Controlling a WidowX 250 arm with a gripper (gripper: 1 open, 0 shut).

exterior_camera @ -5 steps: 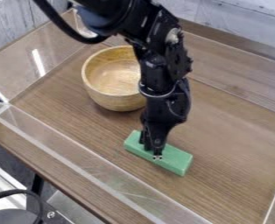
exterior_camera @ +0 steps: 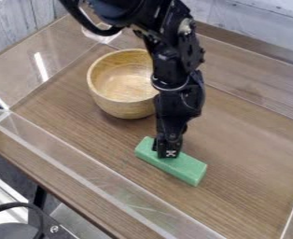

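Note:
A green rectangular block (exterior_camera: 183,167) lies on the wooden table (exterior_camera: 243,140), its long side running from upper left to lower right. My black gripper (exterior_camera: 168,147) points down over the block's left part, its tips at or just above the top. Whether it touches the block I cannot tell. The gripper is open. A round light wooden bowl (exterior_camera: 112,79) stands behind and to the left, partly hidden by the arm.
Clear strips, apparently transparent edging, run along the table's near left side. A pale plank wall is at the back. The right half of the table is free.
The arm and gripper have shifted slightly right over the block. The block has shifted slightly right, and the bowl lies where it was.

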